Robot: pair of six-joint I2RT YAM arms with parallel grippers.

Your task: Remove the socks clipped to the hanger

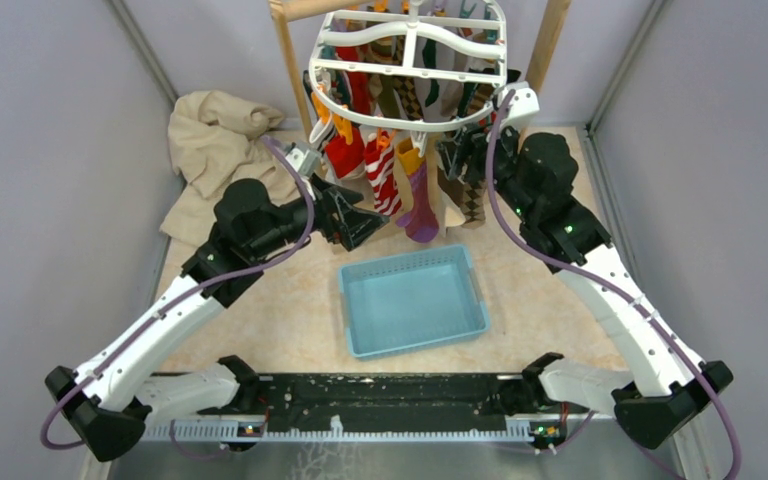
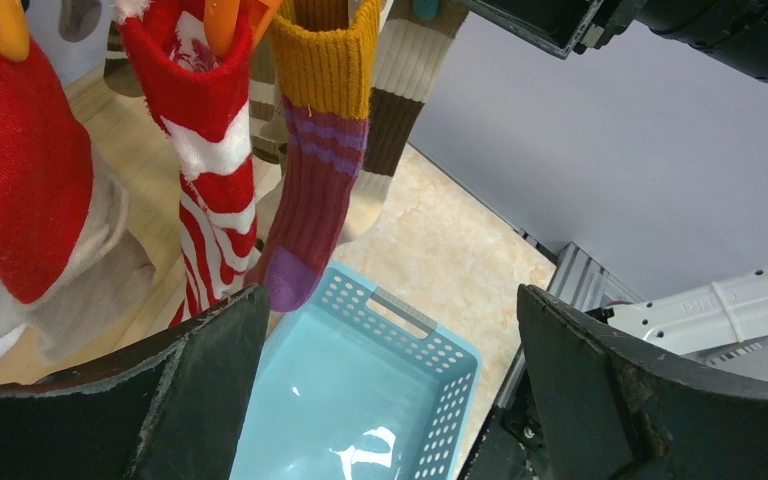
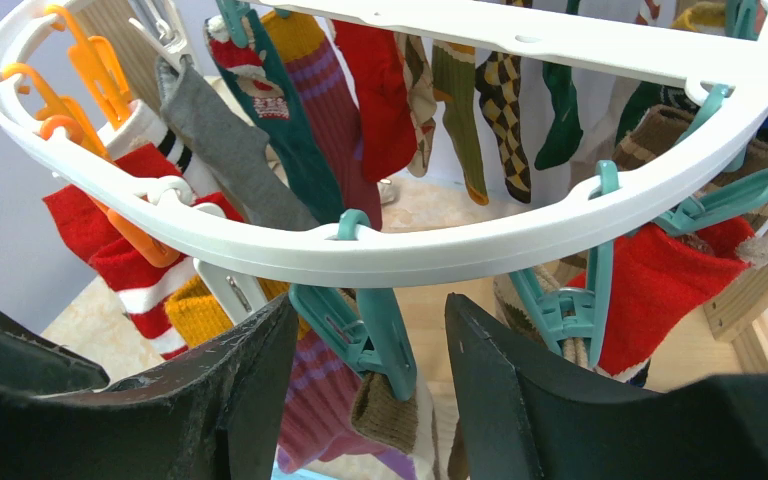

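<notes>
Socks hang from clips on the white hanger (image 1: 407, 70). In the right wrist view, my right gripper stands part open around a teal clip (image 3: 387, 340) that holds a brown sock (image 3: 383, 422) below the hanger's front rail. My left gripper is open, with nothing between its fingers, in front of a red-and-white striped sock (image 2: 209, 140) and a yellow-and-purple sock (image 2: 315, 180). A red sock (image 2: 25, 180) hangs further left in the left wrist view.
A blue basket (image 1: 415, 305) sits on the table below the hanger. A beige cloth (image 1: 220, 150) lies at the back left. Wooden posts (image 1: 545, 50) flank the hanger. The table's sides are otherwise clear.
</notes>
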